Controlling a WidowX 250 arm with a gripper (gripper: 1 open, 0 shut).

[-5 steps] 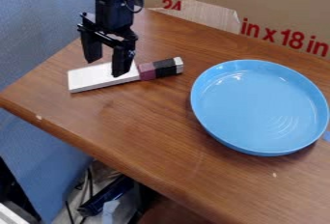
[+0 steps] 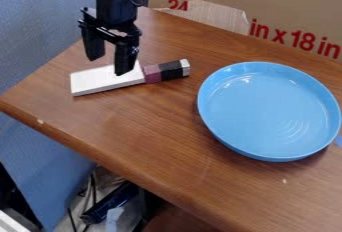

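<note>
My black gripper (image 2: 110, 52) hangs over a white, flat, long item (image 2: 102, 84) with a pink-and-dark end (image 2: 166, 71), lying on the wooden table at the upper left. The fingers are spread apart, with nothing seen held between them. Their tips are just over the white part; whether they touch it is unclear. A light blue plate (image 2: 267, 111) lies on the right of the table.
A cardboard box (image 2: 267, 11) stands behind the table. Bare wood (image 2: 167, 146) fills the middle and front. The table's left edge drops to a blue surface and clutter on the floor.
The gripper is slightly higher above the white item than a second ago. The item and the plate have not visibly moved.
</note>
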